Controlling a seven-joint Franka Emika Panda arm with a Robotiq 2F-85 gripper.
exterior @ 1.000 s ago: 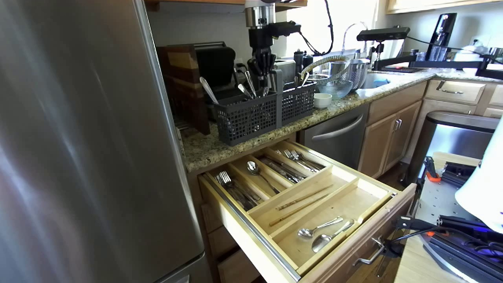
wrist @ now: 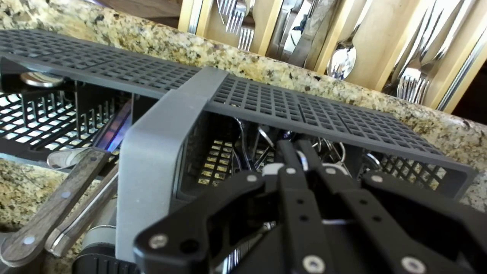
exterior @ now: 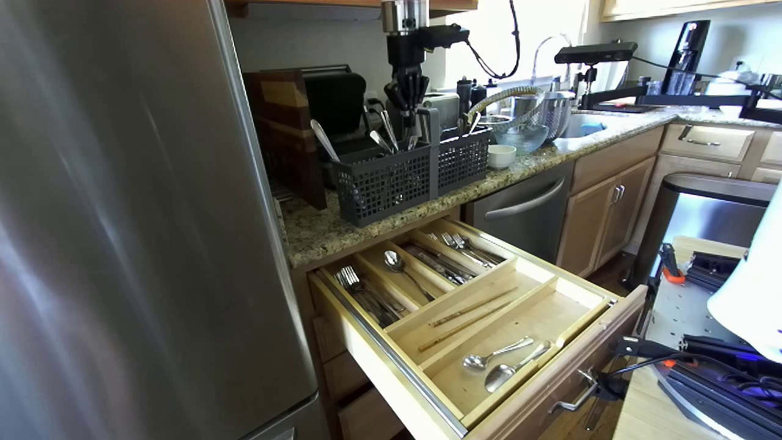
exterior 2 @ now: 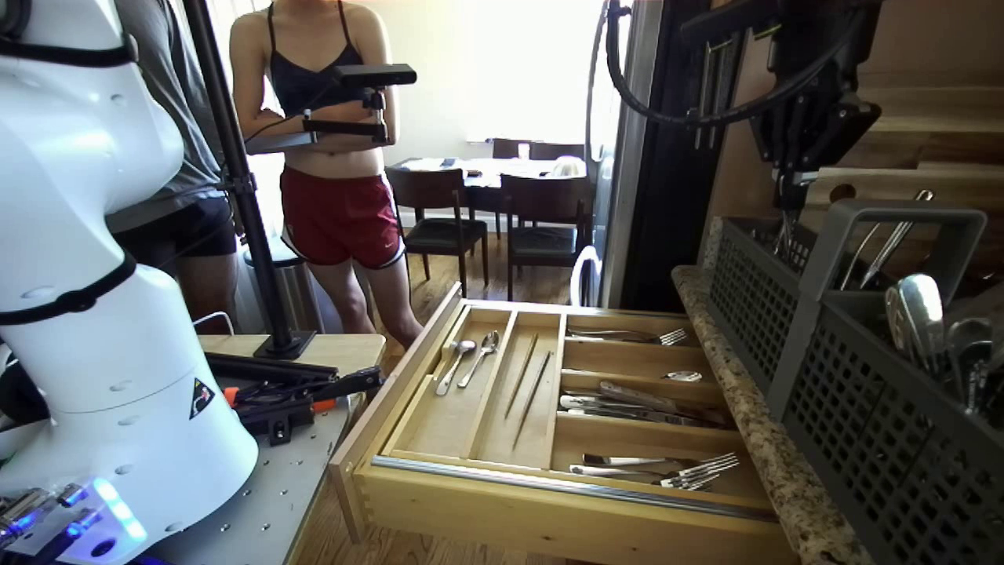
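My gripper (exterior: 408, 121) points down over the near-left half of the grey cutlery basket (exterior: 382, 187). In the wrist view its fingertips (wrist: 286, 148) are close together inside the basket opening, with a thin shiny piece of metal cutlery (wrist: 302, 160) between them. Which kind of utensil it is cannot be told, as the fingers and basket wall hide most of it. Other metal utensils (wrist: 244, 141) stand around the fingers. Below the counter, the open wooden drawer (exterior: 506, 278) holds forks (exterior: 350, 278), a spoon (exterior: 394, 261), knives (exterior 2: 621, 405) and more forks (exterior: 458, 242) in separate compartments.
Two chopsticks (exterior: 469, 311) and two spoons (exterior: 502, 375) lie in the drawer's front compartments. The basket's tall handle (exterior 2: 903, 215) rises beside the gripper. A wooden board (exterior: 297, 132) stands behind the basket, and the fridge (exterior: 139, 220) is at left.
The gripper has risen slightly over the basket, and its fingers sit higher than before. Basket and drawer contents look the same.
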